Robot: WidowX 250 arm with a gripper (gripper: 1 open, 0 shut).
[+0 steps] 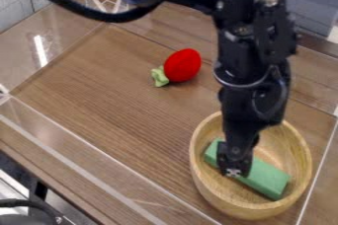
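Observation:
A wooden bowl (211,195) at the lower right holds a green block (263,182). My dark arm reaches down from the top of the view to my gripper (235,150) over the bowl's back half, just above the block's upper-left end. Whether anything touches the block is unclear. The gripper appears open, with nothing visibly held.
A red strawberry-like object (183,63) with a green top lies on the wooden table (93,111) at the back centre. The table's left and middle are clear. Raised edges border the upper left and back right.

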